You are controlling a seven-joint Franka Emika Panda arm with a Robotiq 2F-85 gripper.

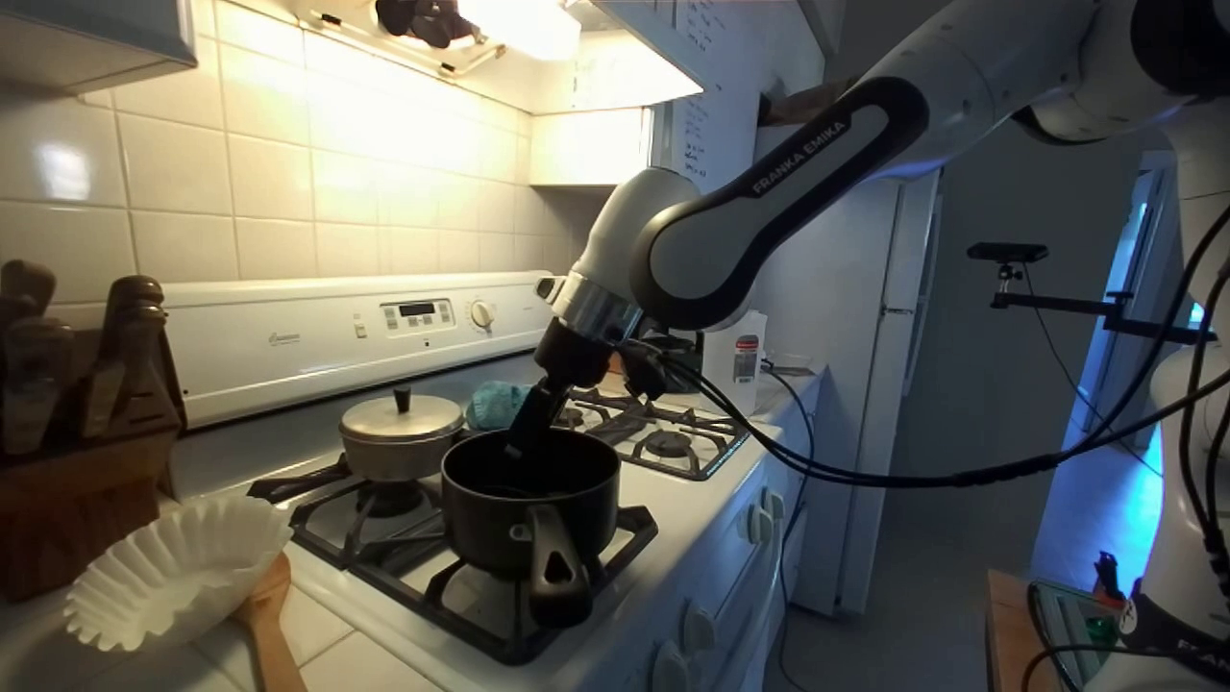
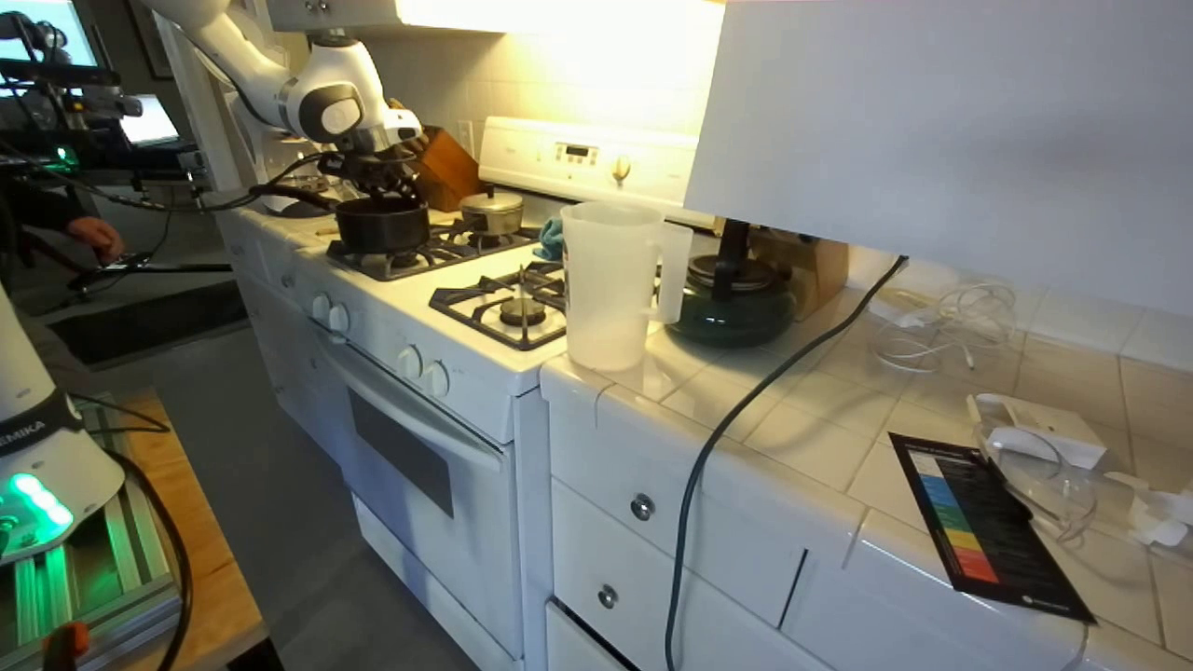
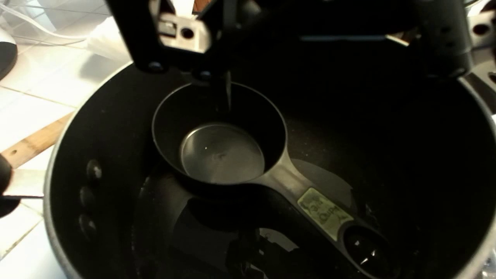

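Observation:
A black pot (image 1: 490,525) stands on the front stove burner. Inside it, in the wrist view, lies a black measuring cup (image 3: 222,155); its handle, with a green label (image 3: 324,212), points to the lower right. My gripper (image 1: 521,448) reaches down into the pot. In the wrist view the fingers look spread, the left finger (image 3: 224,95) overlapping the far rim of the cup; whether it touches is unclear. The right fingertip is lost in the dark. Nothing appears held.
A lidded silver pot (image 1: 400,438) is behind the black pot, with a teal cloth (image 1: 498,406) nearby. A knife block (image 1: 86,507), paper filters (image 1: 173,577) and a wooden utensil (image 1: 271,634) are at the left. A translucent pitcher (image 2: 615,285) stands beside the stove.

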